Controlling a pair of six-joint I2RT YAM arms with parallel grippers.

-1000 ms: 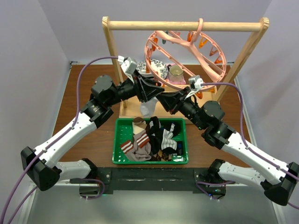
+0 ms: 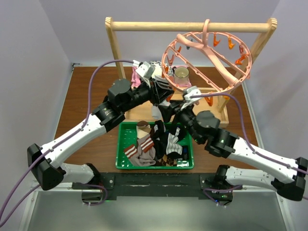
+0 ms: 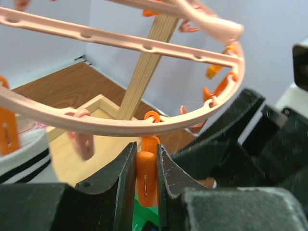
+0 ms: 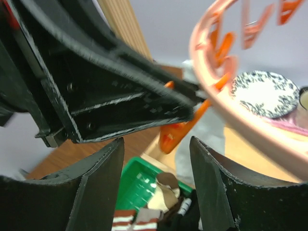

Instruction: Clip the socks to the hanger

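Note:
The pink round hanger (image 2: 208, 61) hangs tilted from the wooden bar. My left gripper (image 2: 162, 94) is shut on an orange clip (image 3: 146, 175) at the lower rim. My right gripper stands open just short of an orange clip (image 4: 171, 137), beside the left gripper's black fingers. A white sock with dark stripes (image 3: 29, 159) hangs near the rim in the left wrist view; a pale sock (image 4: 202, 149) shows behind the clip in the right wrist view. Dark, grey and striped socks (image 2: 144, 154) lie in the green tray (image 2: 118, 159); the grippers partly hide the rim.
The wooden stand (image 2: 115, 48) surrounds the hanger, with a light base behind the tray. A patterned round object (image 4: 264, 94) and a beige cup (image 2: 181, 73) stand at the back. Bare brown floor (image 2: 82, 86) lies left and right.
The hanger has swung and turned toward the upper right. My left gripper has shifted slightly right and up with it; the right arm has moved up and leftward.

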